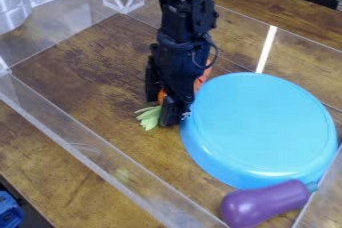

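The black gripper (174,97) points down at an orange carrot (201,78) with pale green leaves (150,117), lying on the wooden floor of the enclosure. Its fingers surround the carrot near the leaf end; whether they are shut on it is hidden by the dark housing.
A large blue lid (261,129) sits just right of the gripper, close against it. A purple eggplant (261,204) lies at the lower right. Clear walls (94,167) border the area. The wood to the left is bare.
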